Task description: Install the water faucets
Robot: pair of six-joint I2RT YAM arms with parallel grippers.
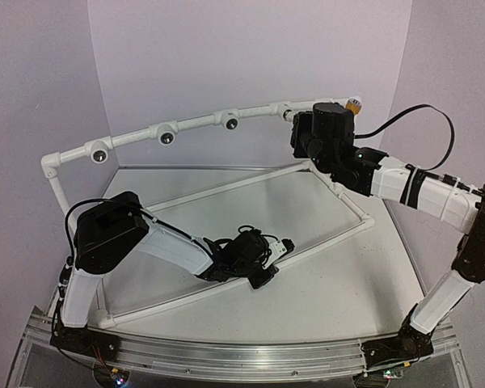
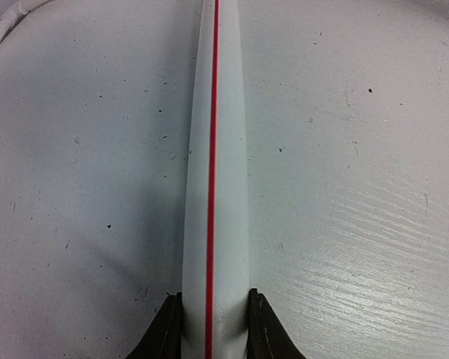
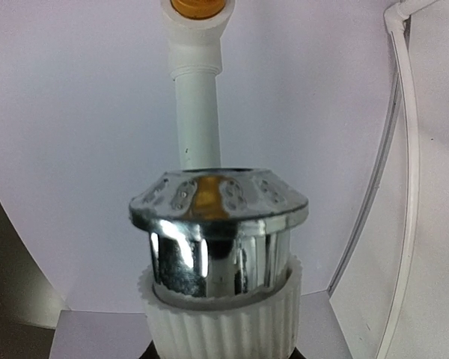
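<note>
My left gripper is shut on the lower front white pipe (image 2: pixel 224 187) with its red stripe, low over the board. My right gripper (image 1: pixel 295 129) is at the upper rail (image 1: pixel 194 121), near its right part. In the right wrist view its fingertips, mostly out of frame, are shut on a ribbed white fitting (image 3: pixel 221 329) holding a chrome faucet piece (image 3: pixel 218 232). Beyond it stand a white pipe (image 3: pixel 197 120) and a fitting with an orange cap (image 3: pixel 198 6). Several dark-centred tees (image 1: pixel 166 137) line the rail to the left.
The white board (image 1: pixel 339 291) is bare in front of the lower frame. Pale walls surround the back and sides. The aluminium edge (image 1: pixel 234 364) runs along the front, and the right arm's cable loops above it at right.
</note>
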